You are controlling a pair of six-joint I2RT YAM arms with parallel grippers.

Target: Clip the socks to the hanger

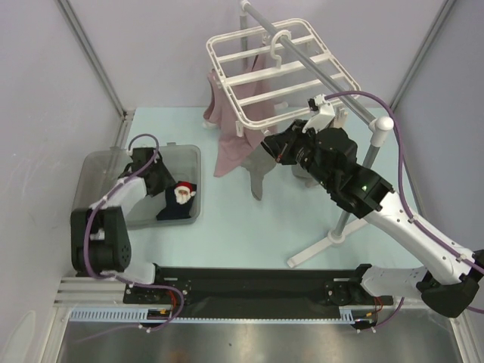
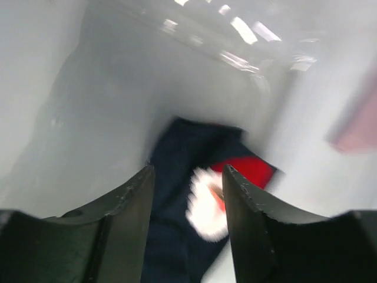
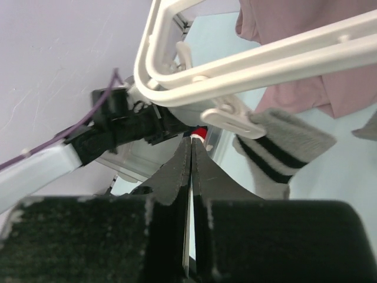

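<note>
A dark sock with a Santa face (image 1: pixel 182 194) lies in the clear bin (image 1: pixel 196 162) at the left. My left gripper (image 1: pixel 162 187) is over the bin beside it. In the left wrist view, the fingers (image 2: pixel 136 191) stand apart above the blurred sock (image 2: pixel 171 159), holding nothing. The white hanger (image 1: pixel 261 76) hangs from the rack. A grey sock with black stripes (image 3: pixel 277 153) hangs at a white clip (image 3: pixel 234 119) on its near edge. My right gripper is shut beside that clip, with nothing visible between its fingers.
Pink cloth (image 1: pixel 236 136) hangs behind the hanger's near edge. Another grey piece (image 1: pixel 304 175) shows beyond the right gripper. The rack pole (image 1: pixel 325 76) and its white foot (image 1: pixel 318 250) stand at the right. Table between bin and rack is clear.
</note>
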